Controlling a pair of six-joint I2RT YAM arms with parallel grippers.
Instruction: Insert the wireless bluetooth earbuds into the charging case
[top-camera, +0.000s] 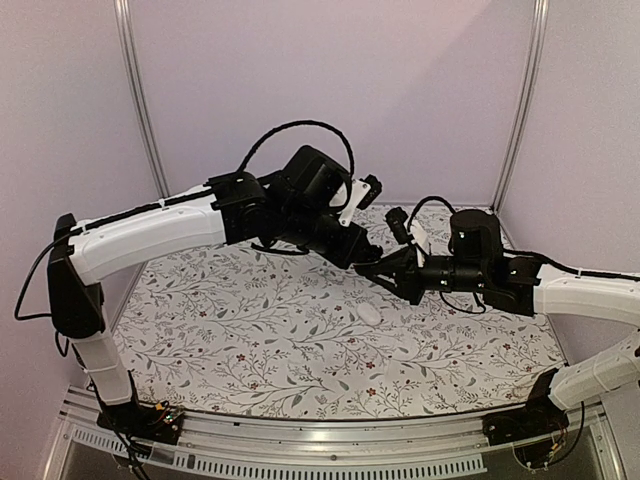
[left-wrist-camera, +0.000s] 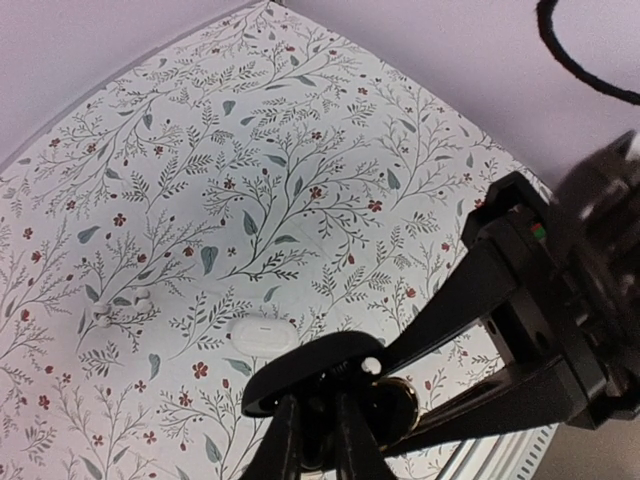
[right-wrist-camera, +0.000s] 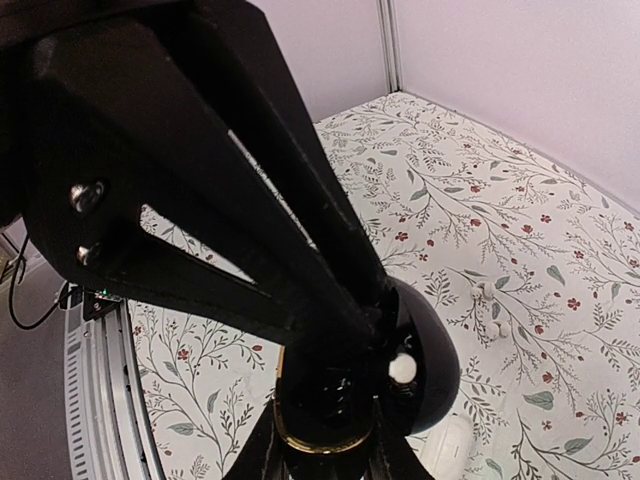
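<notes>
Both grippers meet above the mat in the top view, my left gripper (top-camera: 355, 255) over and beside my right gripper (top-camera: 370, 268). My right gripper is shut on the black charging case (left-wrist-camera: 300, 365), whose lid stands raised. A small white piece (left-wrist-camera: 371, 366) shows at the case, by the tip of a finger in the left wrist view; it also shows in the right wrist view (right-wrist-camera: 403, 368). Whether my left gripper holds anything is unclear. Small white earbud-like pieces (left-wrist-camera: 103, 312) lie on the mat.
A white oval lid-like object (top-camera: 368, 313) lies on the floral mat (top-camera: 250, 340) below the grippers. The mat's front and left are clear; pale walls and metal rails bound it.
</notes>
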